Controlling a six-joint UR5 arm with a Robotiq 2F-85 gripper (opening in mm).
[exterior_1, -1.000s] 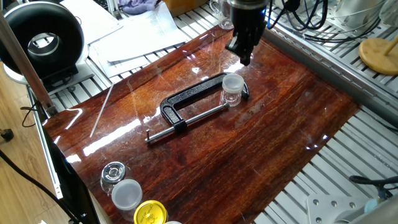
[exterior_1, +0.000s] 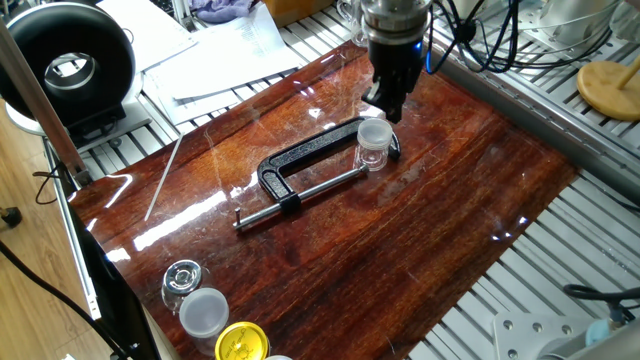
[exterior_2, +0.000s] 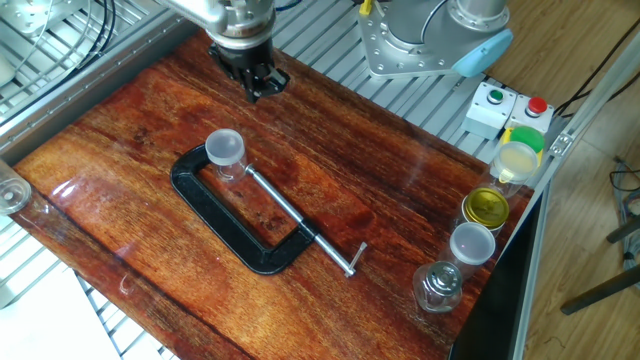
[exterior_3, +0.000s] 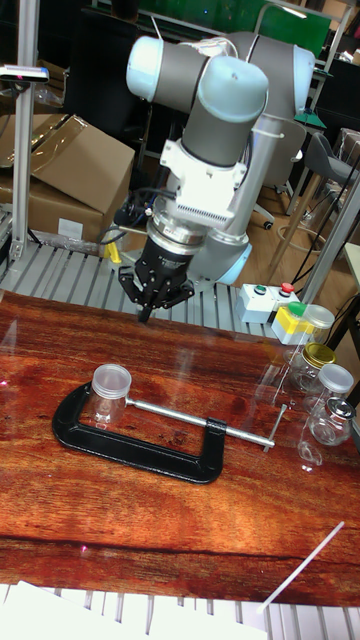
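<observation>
A clear jar with a frosted lid (exterior_1: 375, 133) stands upright on the table at one end of a black C-clamp (exterior_2: 224, 226), between the frame's end and the tip of its steel screw. The clamp lies flat on the wood. My gripper (exterior_1: 385, 108) hangs in the air beyond the jar, apart from it and pointing down. Its dark fingers (exterior_3: 146, 313) are small and overlap in these views, so the width of the fingers is unclear. No object shows in them.
Several jars, one with a gold lid (exterior_2: 487, 207) and one with a silver lid (exterior_2: 442, 279), stand along one table edge. Another clear jar (exterior_2: 12, 193) is at the opposite end. The wooden table (exterior_1: 440, 230) is otherwise mostly bare around the clamp.
In exterior view 1, my gripper has come slightly down and to the left, closer to the jar. Jar and clamp have stayed in place.
</observation>
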